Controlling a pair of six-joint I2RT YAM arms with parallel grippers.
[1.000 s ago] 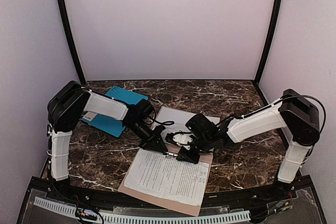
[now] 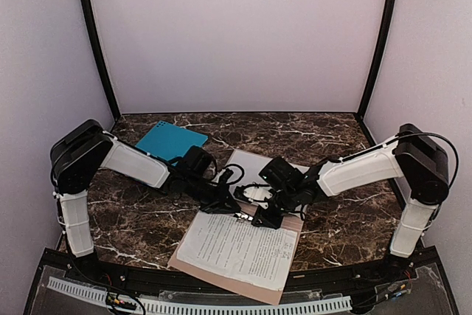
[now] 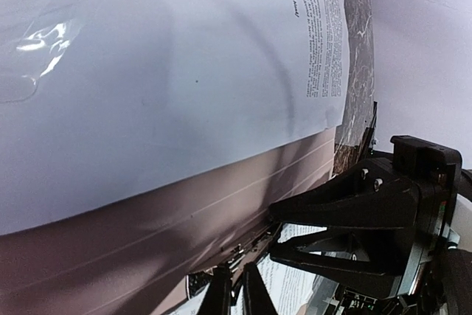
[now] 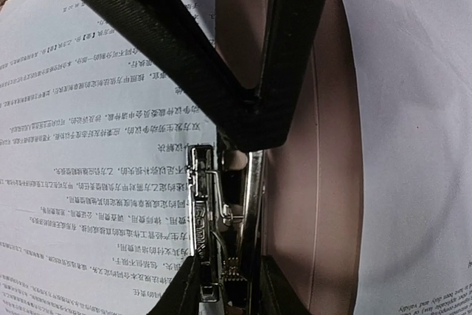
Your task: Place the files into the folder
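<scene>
An open tan folder (image 2: 181, 256) lies at the front centre, printed sheets (image 2: 236, 252) on its near half and a white sheet (image 3: 147, 108) on its far half. A metal clip (image 4: 203, 226) sits along the spine. Both my grippers meet at this clip. My left gripper (image 2: 231, 210) is shut on it; in the left wrist view its fingertips are at the bottom centre. My right gripper (image 2: 258, 219) is shut on the clip from the other side, its dark fingers partly hiding it in the right wrist view.
A blue board (image 2: 169, 138) lies at the back left, partly under the left arm. The marble table (image 2: 332, 241) is bare at the right side and back right. Walls close in the back and both sides.
My left arm has shifted slightly, its elbow outward to the left. The folder and both grippers at the clip have crept slightly rightward.
</scene>
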